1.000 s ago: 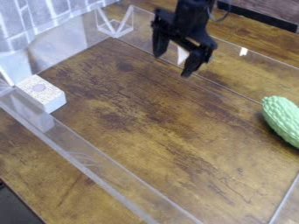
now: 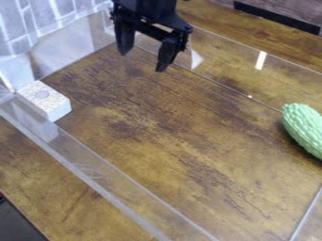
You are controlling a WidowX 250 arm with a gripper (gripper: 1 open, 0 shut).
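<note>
The black gripper (image 2: 145,47) hangs at the top centre of the camera view, open, its two fingers apart with nothing visible between them. A white patterned block (image 2: 45,102) lies at the left inside a clear-walled enclosure. A pale green bumpy gourd-like object (image 2: 302,127) lies at the right.
The wooden floor (image 2: 164,160) between the block and the green object is clear. Transparent walls (image 2: 94,179) run along the sides. A grey-white patterned surface (image 2: 38,28) fills the upper left.
The gripper has moved left and upward in the view since a second ago. The block and the green object have not moved.
</note>
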